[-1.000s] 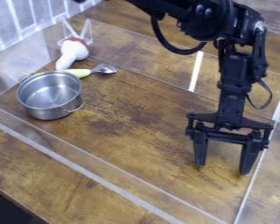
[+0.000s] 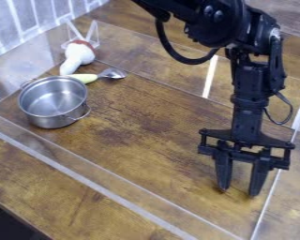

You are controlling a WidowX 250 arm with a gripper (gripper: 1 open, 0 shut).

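My black gripper [image 2: 240,175] points straight down at the right side of the wooden table, low at the surface, with its two fingers a little apart and nothing visible between them. A steel pot [image 2: 53,101] sits at the left. Behind it lie a white plush-like toy [image 2: 78,56], a yellow object [image 2: 86,77] and a small metal utensil [image 2: 110,73].
The middle and front of the wooden table [image 2: 127,169] are bare. Clear barriers or strips run along the table's edges, and a white railing stands at the back left.
The fingers look somewhat closer together than a second ago, and the wrist has shifted very slightly. The objects on the table have not moved.
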